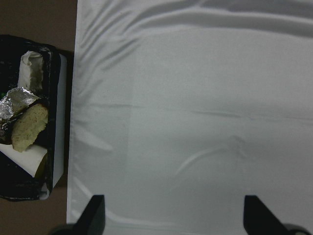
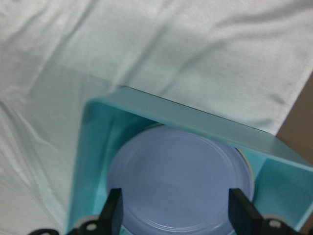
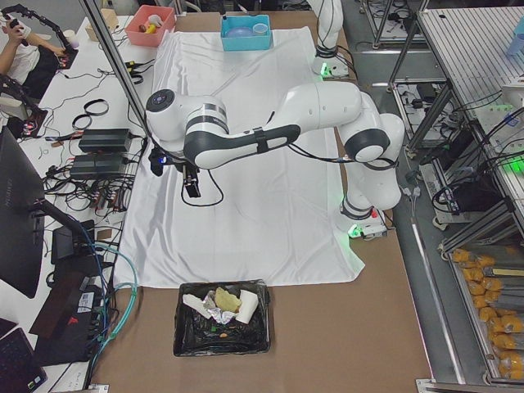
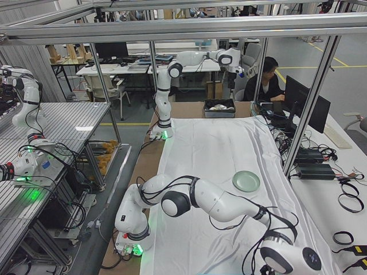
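In the right wrist view a blue plate [image 2: 178, 176] lies inside a turquoise bin [image 2: 85, 156], seen also at the top of the camera left view [image 3: 246, 43]. My right gripper stands open over the plate, nothing between its fingers. My left gripper hangs open and empty above the white cloth [image 1: 195, 88], beside the black tray [image 1: 56, 147] holding bread [image 1: 30, 125], foil [image 1: 17, 102] and white pieces. A pale green plate [image 4: 246, 181] shows on the cloth in the camera right view.
A red bin [image 3: 151, 37] stands at the back beside the turquoise one. Monitors [image 3: 16, 221], black boxes and cables crowd the side table. Much of the cloth is clear.
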